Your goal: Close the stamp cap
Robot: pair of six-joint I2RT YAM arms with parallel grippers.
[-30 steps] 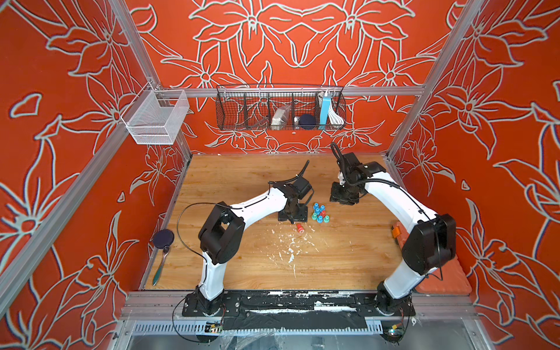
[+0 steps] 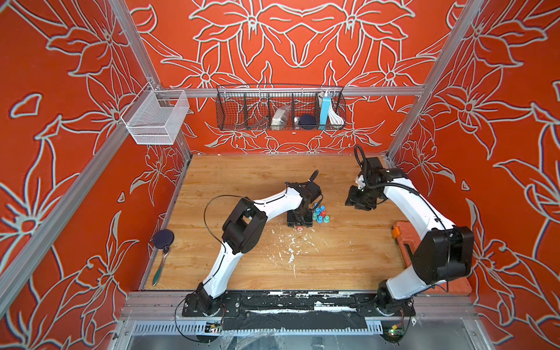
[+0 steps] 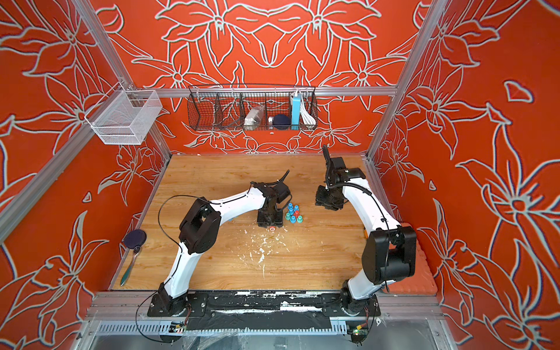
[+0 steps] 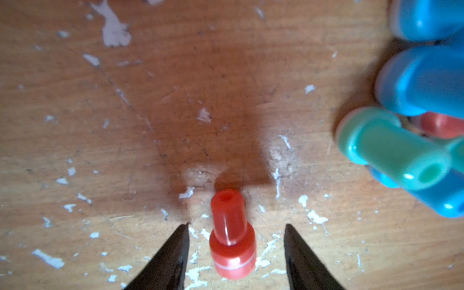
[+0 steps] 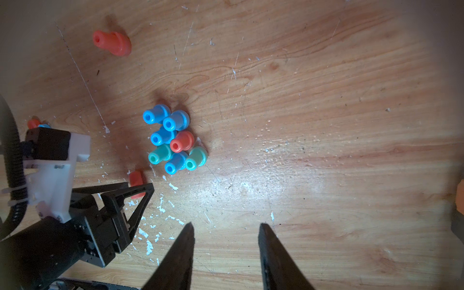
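Observation:
A red stamp (image 4: 232, 253) lies on the table between the spread fingers of my left gripper, touching neither in the left wrist view. Its narrow end points up the view. Across the left wrist view's right side is a cluster of blue, green and red stamps, among them a green stamp (image 4: 391, 145). The same group, with a blue stamp (image 5: 176, 120) and a red stamp (image 5: 182, 141), shows in the right wrist view. My right gripper hangs over bare table to the right of the cluster, part open and empty.
Another red stamp (image 5: 113, 42) stands alone, beyond the cluster in the right wrist view. White flecks mark the table near the left gripper. An orange case (image 2: 443, 274) sits at the right edge, a dark-headed brush (image 2: 163, 239) at the left. The back of the table is clear.
My left gripper has moved rightward and slightly toward the front, coming over the red stamp. My right gripper has shifted right, away from the cluster.

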